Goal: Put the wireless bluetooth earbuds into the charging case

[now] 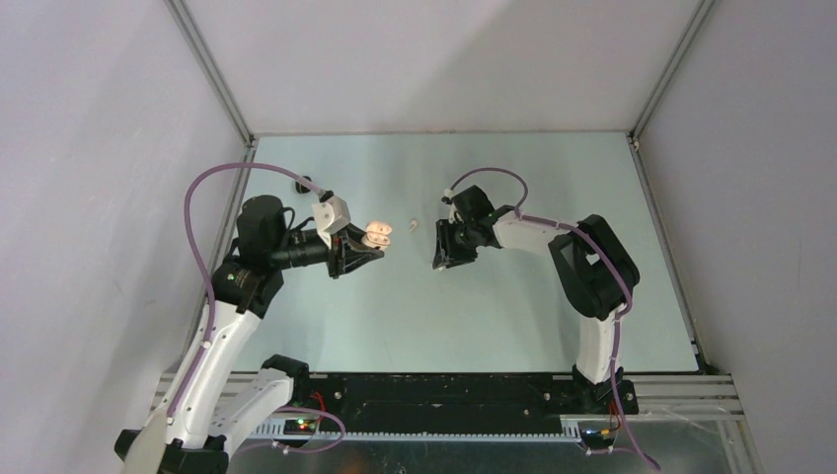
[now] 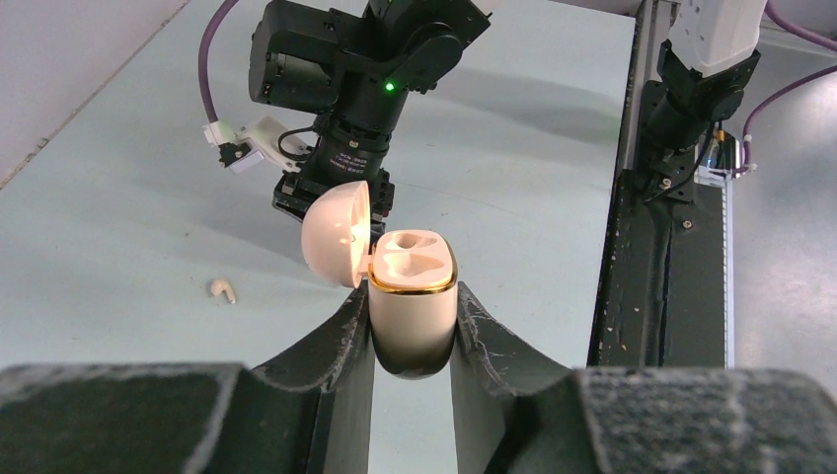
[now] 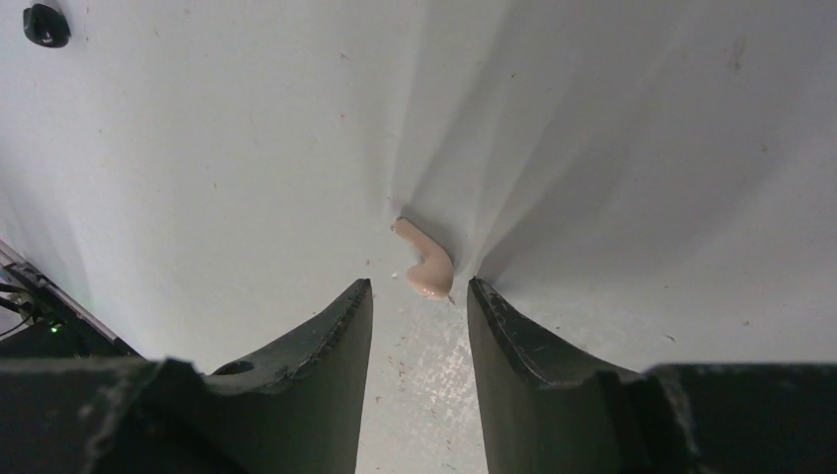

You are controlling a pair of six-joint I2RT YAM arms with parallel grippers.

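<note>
My left gripper is shut on the pink charging case, held upright with its lid open, left of centre in the top view. My right gripper is low over the table, fingers parted around the near end of a pale pink earbud, which lies on the surface just ahead of the fingertips. A second earbud lies on the table between the grippers, also seen in the left wrist view.
A small black object sits at the back left, also at the corner of the right wrist view. The table is otherwise clear in front and behind.
</note>
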